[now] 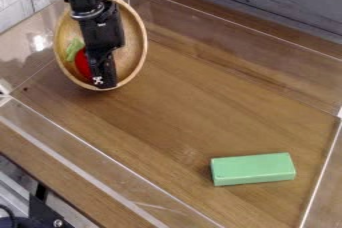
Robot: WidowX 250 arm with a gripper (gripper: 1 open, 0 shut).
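Observation:
A round wooden bowl [128, 42] stands at the upper left of the table. My black gripper [99, 78] reaches down into it from the top, its tips low at the bowl's near part. It looks shut. Inside the bowl a red round object [83, 64] and a green piece [74, 49] are partly hidden behind the gripper. I cannot tell whether anything is between the fingers.
A mint-green block [253, 168] lies at the front right. The middle of the wooden table [201, 102] is clear. Clear walls edge the table on the left and right, with a wooden backboard behind.

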